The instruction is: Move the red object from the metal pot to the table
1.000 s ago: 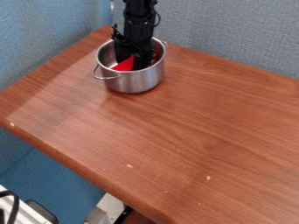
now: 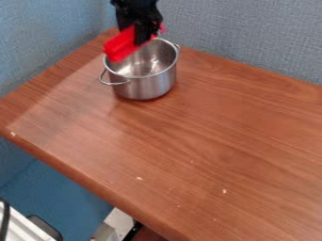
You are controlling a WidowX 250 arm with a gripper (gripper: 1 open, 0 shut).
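Note:
The red object (image 2: 122, 44) is held tilted at the height of the pot's rim and above, over its back left side. My black gripper (image 2: 143, 32) comes down from the top of the view and is shut on it; the fingertips are small and partly hidden by the red object. Below stands the metal pot (image 2: 146, 87), upright with two side handles, and its visible inside looks empty. The wooden table (image 2: 214, 151) carries the pot near its far left corner.
Bare table surface stretches to the right and front of the pot. A blue-grey wall (image 2: 251, 33) rises behind, and a blue panel (image 2: 44, 47) borders the left edge. White and black equipment (image 2: 23, 226) sits at the lower left, off the table.
The gripper has risen out of the pot and shifted slightly left, bringing the red object up with it. The pot has stayed in place.

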